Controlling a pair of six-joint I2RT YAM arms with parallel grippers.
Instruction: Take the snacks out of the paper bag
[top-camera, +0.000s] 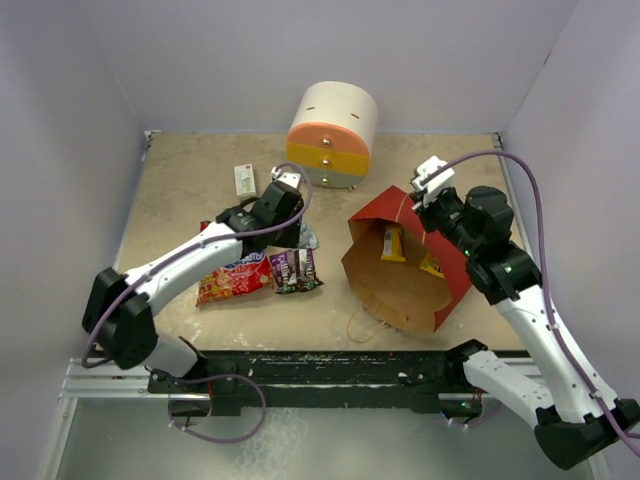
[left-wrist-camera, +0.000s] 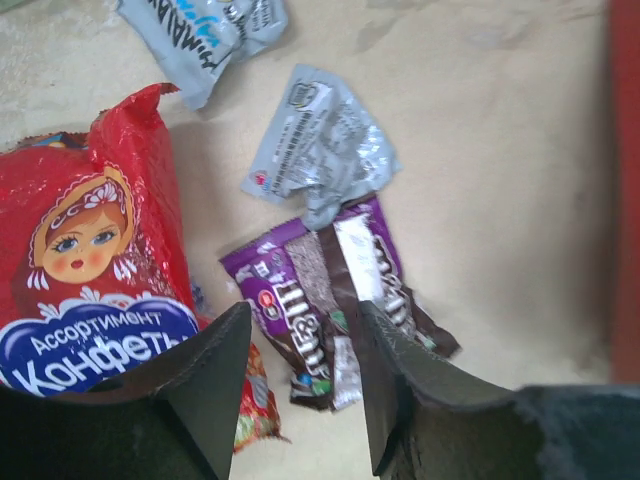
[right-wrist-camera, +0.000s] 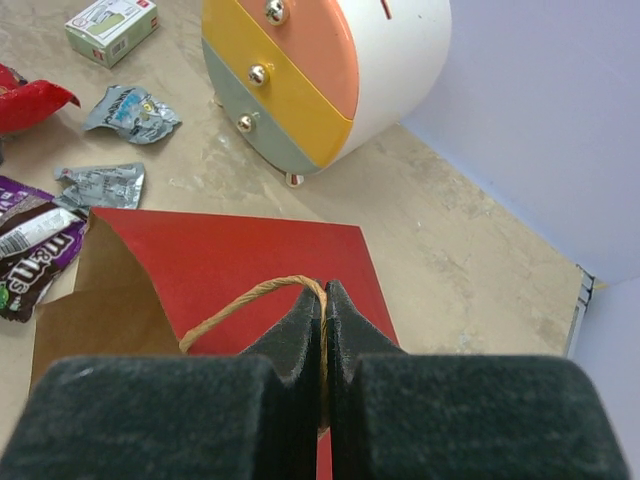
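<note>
The paper bag (top-camera: 395, 297) lies on its side, red outside and brown inside, its mouth toward the front. Two yellow packs show inside it, one at the middle (top-camera: 392, 243) and one at the right (top-camera: 431, 264). My right gripper is shut on the bag's twine handle (right-wrist-camera: 262, 290). Over the snacks on the left, my left gripper is open, its fingers apart and empty. Below it lie purple M&M's packs (left-wrist-camera: 300, 290), a silver pack (left-wrist-camera: 325, 140), another silver pack (left-wrist-camera: 205, 40) and a large red candy bag (left-wrist-camera: 90, 250).
A small white-green box (top-camera: 245, 181) lies at the back left. The rounded drawer cabinet (top-camera: 333, 115) stands at the back centre. Bare table (top-camera: 310, 325) shows between the snacks and the paper bag, and at the front left.
</note>
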